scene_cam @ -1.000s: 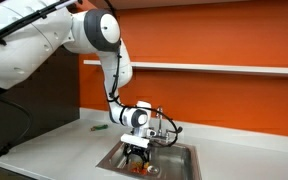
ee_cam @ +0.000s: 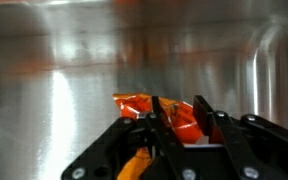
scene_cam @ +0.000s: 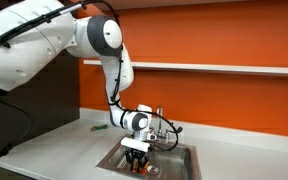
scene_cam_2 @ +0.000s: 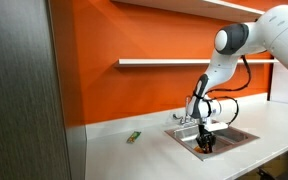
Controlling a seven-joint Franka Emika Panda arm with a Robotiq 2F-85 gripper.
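Observation:
An orange packet with some pale and red patches [ee_cam: 131, 103] lies on the metal sink floor in the wrist view. My gripper is over it, its two black fingers [ee_cam: 162, 117] apart with part of the packet showing in the gap. Whether the pads touch the packet cannot be made out. In exterior view 1 the gripper [scene_cam: 136, 159] points down inside the sink, with a bit of orange below it. From the other side, exterior view 2 has the gripper [scene_cam_2: 205, 149] low in the basin.
Sink walls [scene_cam: 193, 163] surround the gripper, and a faucet [scene_cam: 160, 122] stands behind it. A round drain fitting [scene_cam: 153, 170] is right of the fingers. A green item [scene_cam_2: 134, 137] rests on the white counter [scene_cam_2: 114, 158], which is mostly clear.
My gripper has come down a little toward the sink floor, and less of the orange packet shows beneath it in exterior view 1.

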